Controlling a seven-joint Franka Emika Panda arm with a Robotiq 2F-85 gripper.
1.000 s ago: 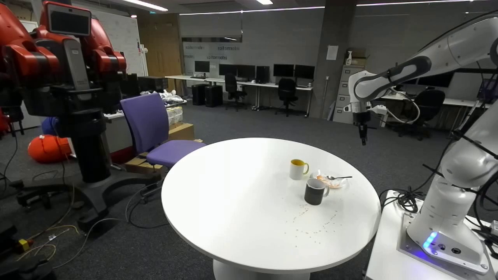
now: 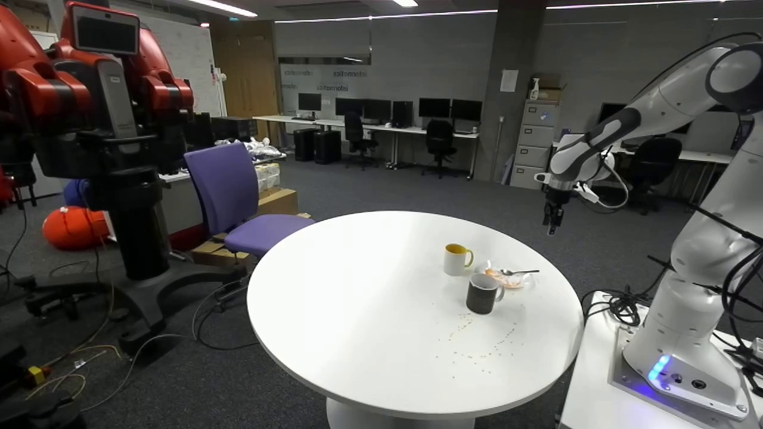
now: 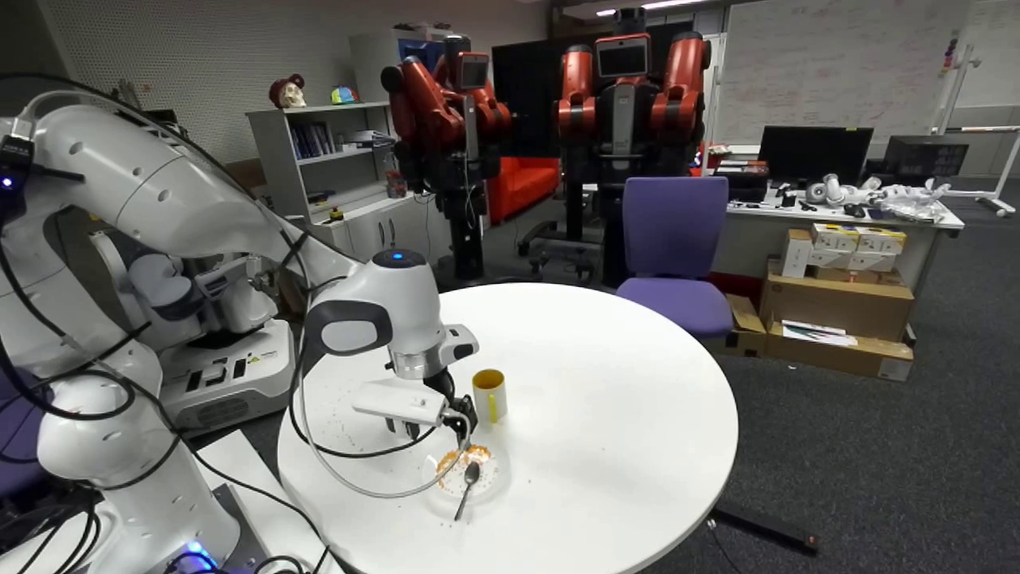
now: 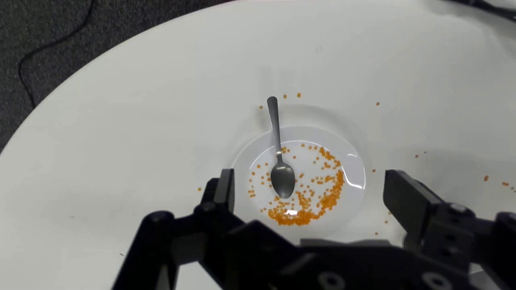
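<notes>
A spoon (image 4: 283, 179) lies on a white plate (image 4: 355, 166), its bowl inside and its handle reaching over the rim. Small orange grains (image 4: 300, 215) are scattered across the plate, thickest along one side. My gripper stands open above the plate, with nothing held between its fingers. In exterior view 1 a white mug with yellow inside (image 2: 454, 260) and a dark mug (image 2: 480, 294) stand upright beside the plate. From exterior view 2 the yellow-lined mug (image 3: 489, 394) shows near the gripper, and the dark mug is hidden behind the arm.
Crumbs (image 2: 486, 354) lie scattered on the round white table (image 2: 343, 307) near the dark mug. Most of the tabletop away from the mugs is clear. A purple chair (image 2: 264, 232) stands at the table's far side. A cable loops from my wrist.
In exterior view 1 the gripper has come down slightly and tilted, and the arm's upper links have shifted. The mugs, plate and spoon stay where they were.
</notes>
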